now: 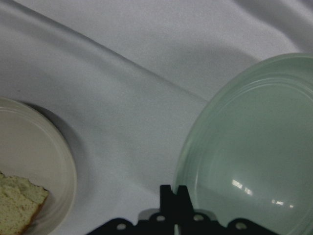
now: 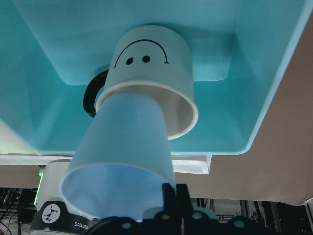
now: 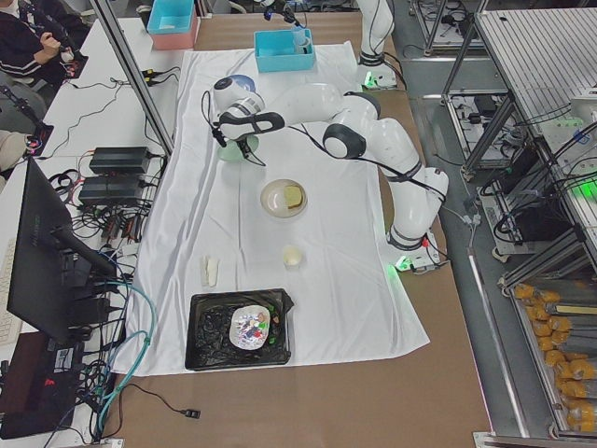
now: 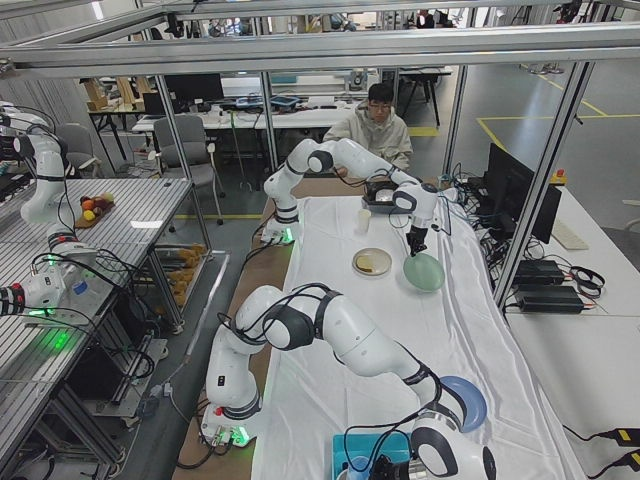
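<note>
My left gripper is over the near rim of a green plate (image 1: 249, 147), its fingertips close together at the rim; whether the rim is between them is unclear. A beige plate (image 1: 29, 147) with a bread piece (image 1: 17, 205) lies beside it. In the right wrist view my right gripper is at the rim of a light blue cup (image 2: 115, 142), which sits in front of a white smiley mug (image 2: 149, 58), over or in a turquoise bin (image 2: 244, 112); whether the gripper is open or shut is hard to tell.
A blue plate (image 4: 465, 400) lies near the right arm. A black tray (image 3: 205, 336) with small items, thin white objects (image 3: 207, 271) and a pale cup (image 3: 292, 255) occupy one end of a white cloth.
</note>
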